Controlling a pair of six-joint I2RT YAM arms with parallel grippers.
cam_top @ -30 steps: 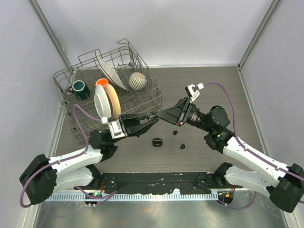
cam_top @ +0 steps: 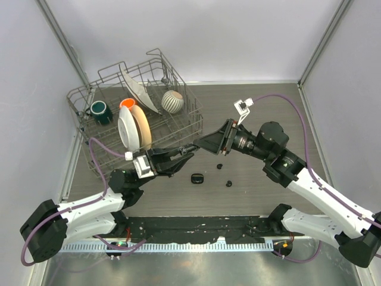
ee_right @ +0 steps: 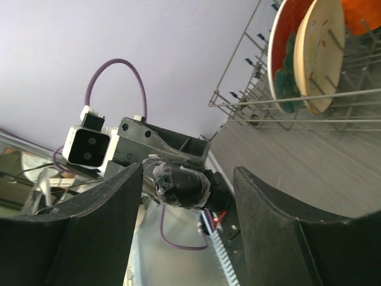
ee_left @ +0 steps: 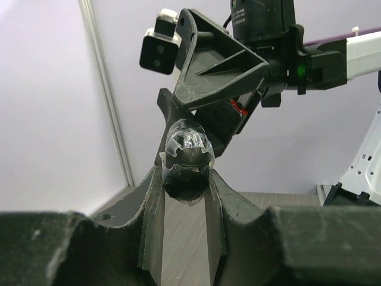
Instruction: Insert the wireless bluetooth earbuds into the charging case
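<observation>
A small dark, rod-like object in crinkled clear wrap is held between the fingertips of my left gripper, which is shut on it. My right gripper stands part open just beside it, its fingertips either side of the wrapped object in the right wrist view. A black oval case lies on the table below, and two small black earbuds lie to its right, one nearer the front. Which item the wrapped object is, I cannot tell for sure.
A wire dish rack with plates, cups and a bowl fills the back left. The grey table is clear at the back right. White walls border both sides and the back.
My right gripper has lifted slightly and drawn right and back from the held object, its fingers apparently wider. My left gripper has shifted very little.
</observation>
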